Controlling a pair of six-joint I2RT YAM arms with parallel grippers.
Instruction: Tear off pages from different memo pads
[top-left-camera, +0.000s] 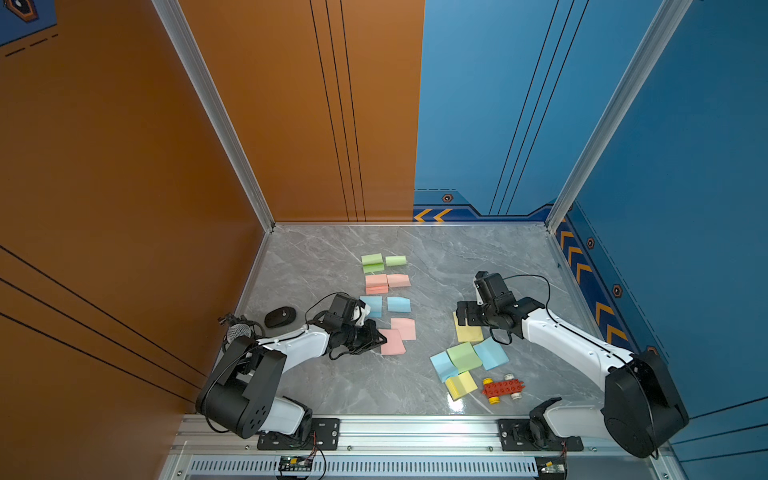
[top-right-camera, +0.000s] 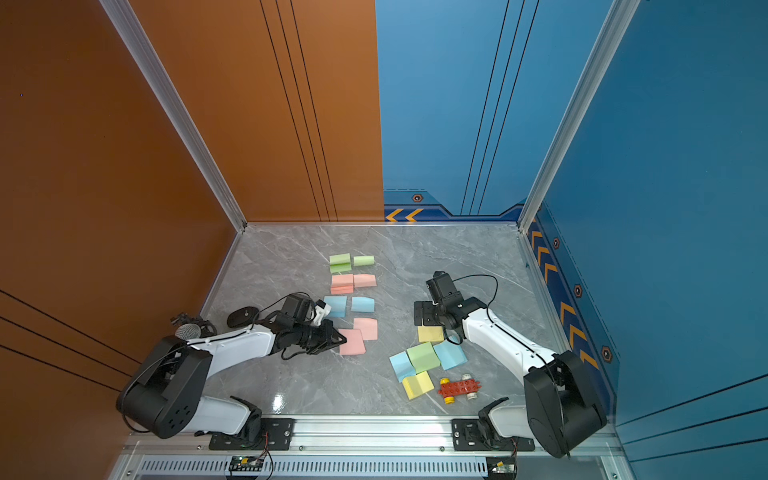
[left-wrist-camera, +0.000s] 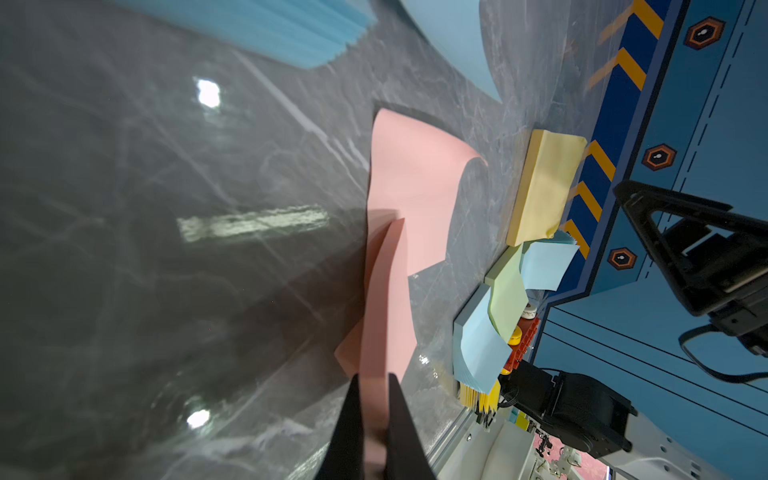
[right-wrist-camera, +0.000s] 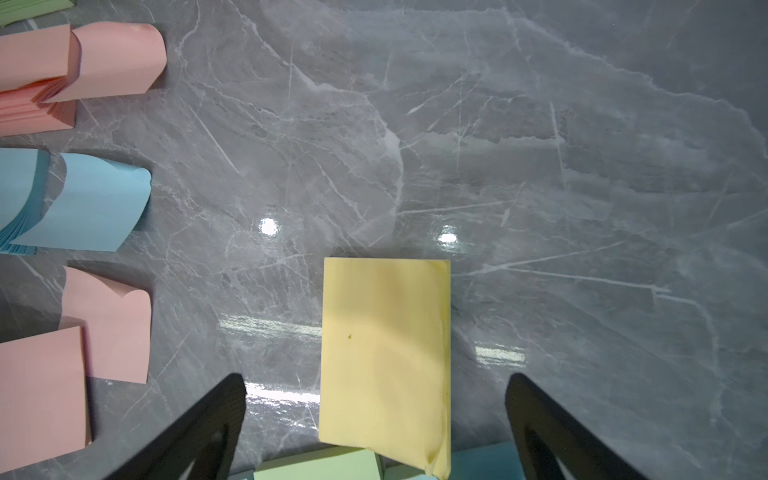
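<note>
A pink page (left-wrist-camera: 382, 304) rises from my left gripper, shut on its edge; the thin sheet is seen nearly edge-on in the left wrist view. Its face (right-wrist-camera: 40, 400) shows at the left of the right wrist view. Behind it lies another pink page (left-wrist-camera: 412, 176) with a curled edge, partly covered from this angle. My right gripper is open above the yellow memo pad (right-wrist-camera: 384, 344), which shows between the two blurred fingers; nothing is held there.
Blue (top-left-camera: 372, 304), pink (top-left-camera: 376, 284) and green (top-left-camera: 373, 262) pads stand in a column, each with a loose page beside it. Blue, green and yellow notes (top-left-camera: 462, 388) and a red toy (top-left-camera: 502, 388) lie front right. A mouse (top-left-camera: 280, 317) is left. Between is bare table.
</note>
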